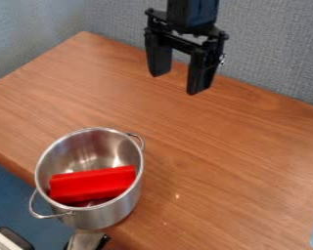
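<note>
My black gripper [179, 61] hangs open above the back of the wooden table, upper middle, with nothing between its fingers. A steel pot [117, 146] with two loop handles stands at the near left of the table, holding a red block-shaped object [94, 183] lying on its side.
The wooden table [211, 156] is clear across its middle and right. A grey wall runs behind it. At the bottom left, past the table's edge, are a blue surface and some white and metal items, partly out of view.
</note>
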